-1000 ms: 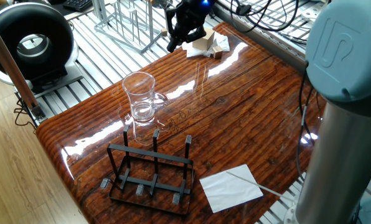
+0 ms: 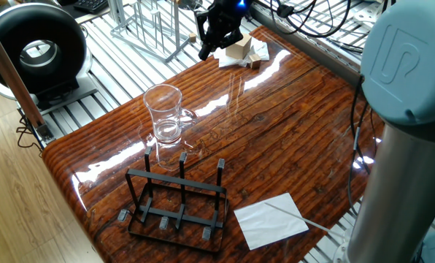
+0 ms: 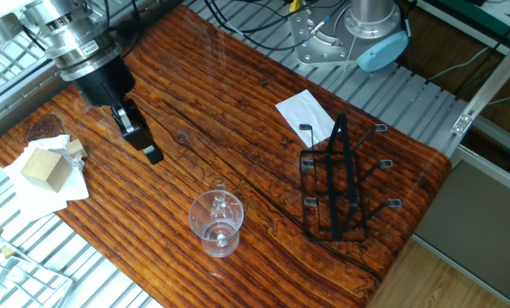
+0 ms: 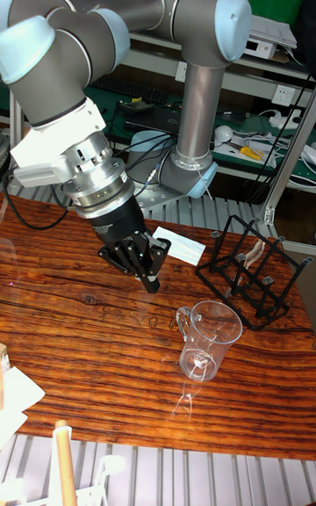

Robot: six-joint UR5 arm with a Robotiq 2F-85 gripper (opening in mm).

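A clear glass mug (image 2: 165, 115) stands upright on the brown wooden table, its handle toward the arm's side in the third view. Near one table end is a black metal rack (image 2: 175, 208) with several upright prongs; none of them carries anything. My black gripper (image 3: 146, 145) hangs over the table, tilted downward and clear of both mug and rack. From the third view, the gripper (image 4: 150, 273) is behind and left of the mug (image 4: 210, 341). Its fingers overlap in the views, so their spacing is unclear, and no object shows at their tips.
A white sheet (image 3: 306, 118) lies flat beside the rack. At the table's other end, a wooden block (image 3: 46, 169) and a smaller block (image 3: 75, 149) sit on or by white paper. Bare table surrounds the mug. Cables (image 2: 312, 22) run along the back edge.
In the first exterior view my gripper has shifted very slightly to the right, and the arm at the right edge has moved a little. Mug, rack and sheet have stayed in place.
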